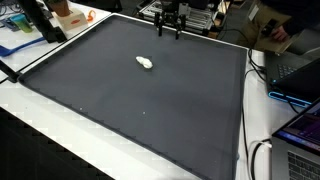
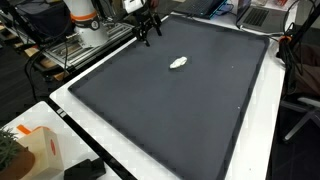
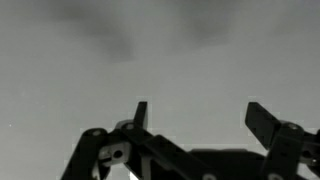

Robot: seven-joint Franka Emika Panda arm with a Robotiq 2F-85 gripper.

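Note:
A small white object (image 1: pixel 145 62), perhaps crumpled cloth or a packet, lies on the grey board; exterior view 2 shows the same white object (image 2: pixel 178 62) near the board's far part. My gripper (image 1: pixel 168 34) is over the board's edge nearest the robot base, apart from the white object. In exterior view 2 the gripper (image 2: pixel 152 40) is at the upper left. The wrist view has its two dark fingers spread wide, the gripper open with only bare grey surface between them. The white object is out of the wrist view.
The grey board (image 1: pixel 170 110) is otherwise bare, with wide free room. Laptops (image 1: pixel 295 85) stand beyond its right side in exterior view 1. An orange-and-white item (image 2: pixel 40 145) and a round wooden item (image 2: pixel 12 155) sit off the board's near left corner in exterior view 2.

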